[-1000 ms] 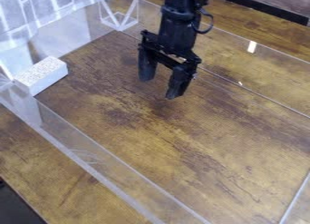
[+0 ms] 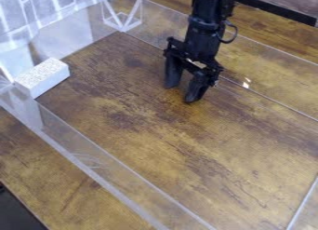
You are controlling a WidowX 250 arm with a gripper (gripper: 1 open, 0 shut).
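Note:
My black gripper (image 2: 185, 83) is low over the wooden board (image 2: 187, 150), a little above and right of the middle of the view, its fingertips at or very near the surface. The two dark fingers stand somewhat apart. I see no object between them, though the dark shapes make this hard to tell for sure.
Clear plastic walls edge the board. A white textured block (image 2: 43, 77) lies by the left wall, and a whitish translucent sheet (image 2: 32, 20) is at the top left. The rest of the board is clear.
The gripper has moved down toward the board and slightly to the right. Its fingers look somewhat closer together than a second ago.

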